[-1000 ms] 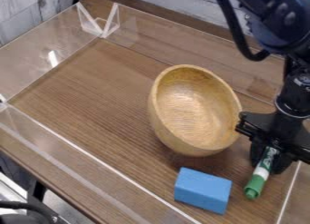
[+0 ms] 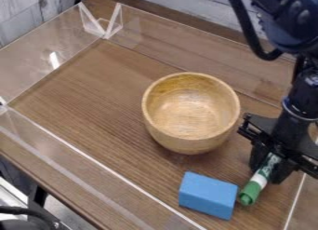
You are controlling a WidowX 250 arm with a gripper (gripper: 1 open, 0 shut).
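Note:
The black gripper (image 2: 276, 155) is low at the right of the camera view, shut on a green cylindrical object (image 2: 256, 185) with a pale part near its fingers. The object slants down toward the front, just right of a blue block (image 2: 209, 194). Its upper end is hidden in the gripper.
A tan round bowl (image 2: 191, 89) stands left of the gripper on the wooden table (image 2: 87, 122). The left and back of the table are clear inside transparent side walls.
The gripper and green object have shifted slightly left, toward the blue block. The green object's lower end is nearer the block.

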